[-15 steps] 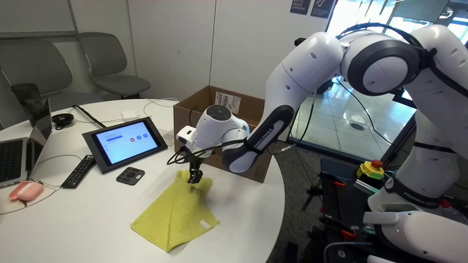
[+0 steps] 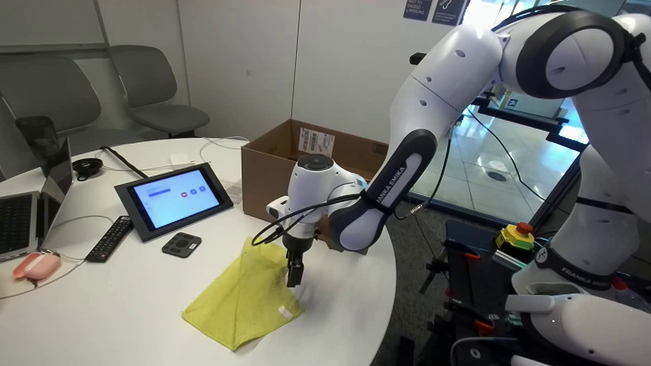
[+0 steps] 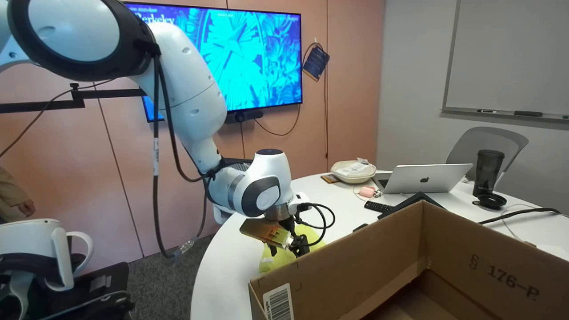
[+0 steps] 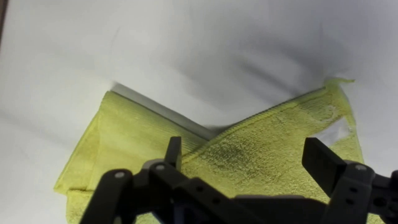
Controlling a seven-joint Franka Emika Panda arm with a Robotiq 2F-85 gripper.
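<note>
A yellow cloth [image 2: 244,305] lies spread on the white table, with a fold along one side and a small white tag [image 4: 333,131] near one corner. My gripper [image 2: 295,280] hangs over the cloth's right edge in exterior view 1. In the wrist view the gripper is open, its two dark fingers wide apart with the cloth [image 4: 253,149] below and between them. Whether the fingertips touch the cloth is hard to tell. From exterior view 2 the cloth [image 3: 274,258] is partly hidden behind the gripper and the box.
An open cardboard box [image 2: 262,183] stands behind the gripper, close to the arm. On the left are a tablet [image 2: 177,195], a remote [image 2: 110,239], a small black controller [image 2: 181,244], a pink case [image 2: 37,266] and a laptop [image 2: 18,222]. The table's front is clear.
My gripper has moved right and towards the front, from the cloth's back corner to its right edge, and hangs lower in exterior view 1. The cloth looks unmoved.
</note>
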